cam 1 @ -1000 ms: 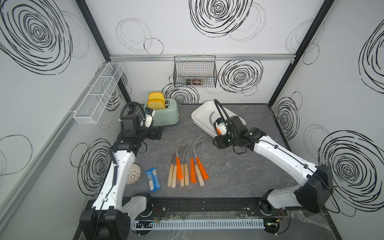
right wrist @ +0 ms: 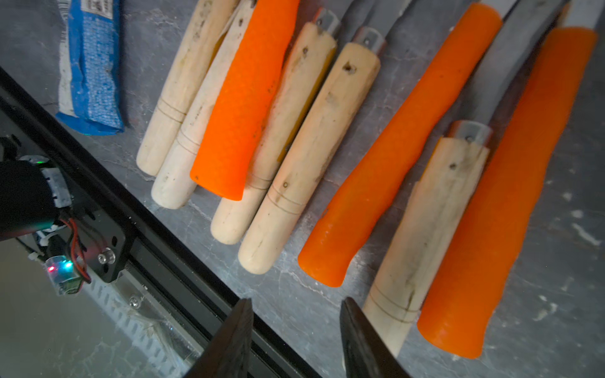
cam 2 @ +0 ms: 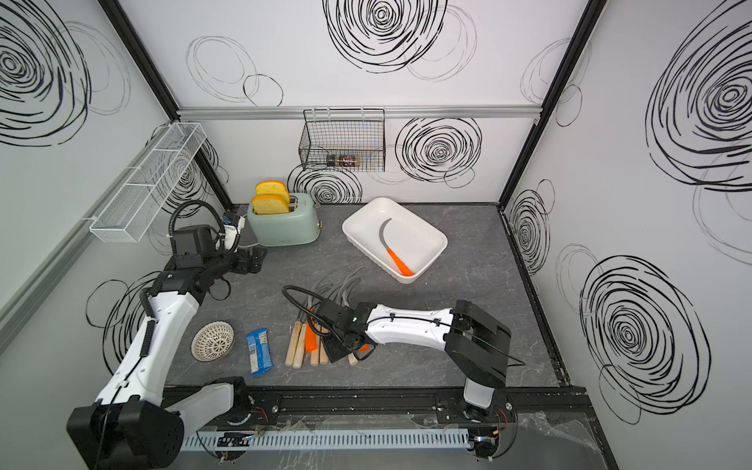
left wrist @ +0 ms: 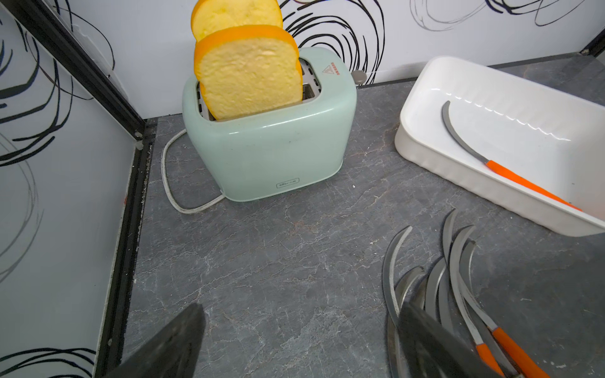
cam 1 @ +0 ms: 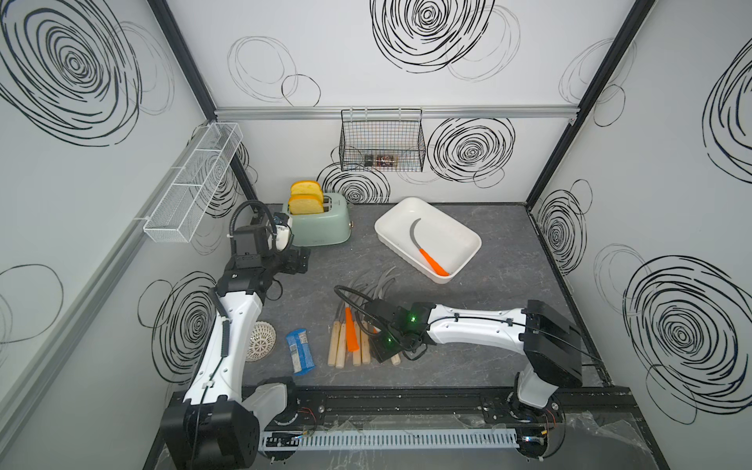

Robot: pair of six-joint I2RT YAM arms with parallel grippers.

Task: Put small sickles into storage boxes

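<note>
Several sickles lie side by side on the grey table, handles toward the front edge. Their handles are wood or orange. One orange-handled sickle (cam 1: 423,246) rests inside the white box (left wrist: 428,157). Above the handles, low over the row, hovers my right gripper; its fingers stand apart with only table visible between them. My left gripper stands open near the toaster, over bare table, its right finger overlapping the sickle blades in the left wrist view.
A green toaster (left wrist: 283,151) with bread slices stands at the back left. A blue packet (cam 1: 300,351) and a round woven basket (cam 2: 212,341) lie front left. Wire baskets hang on the walls. The table right of the sickles is clear.
My right arm has swung from beside the white box down and left to the sickle handles, now covering several of them. My left arm has shifted slightly left.
</note>
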